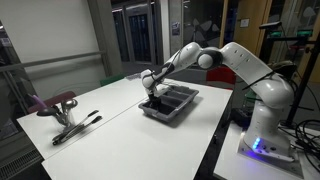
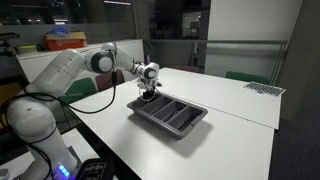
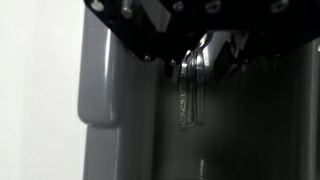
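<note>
A grey divided tray (image 1: 176,121) lies on the white table, with several long compartments showing in the second exterior view (image 2: 187,134). Over its end compartment my gripper (image 1: 153,101) points down, its dark fingers low inside the walls. In the wrist view, a thin shiny metal utensil (image 3: 190,95), perhaps a fork, shows below the gripper. The fingers look parted on either side of it; whether they touch it is hard to see. The utensil's upper end is hidden by the gripper.
A holder with utensils (image 1: 66,118) stands on the left of the table, with dark tongs (image 1: 80,126) beside it. The table (image 1: 110,150) in front of the tray is clear. Green chairs stand behind the table.
</note>
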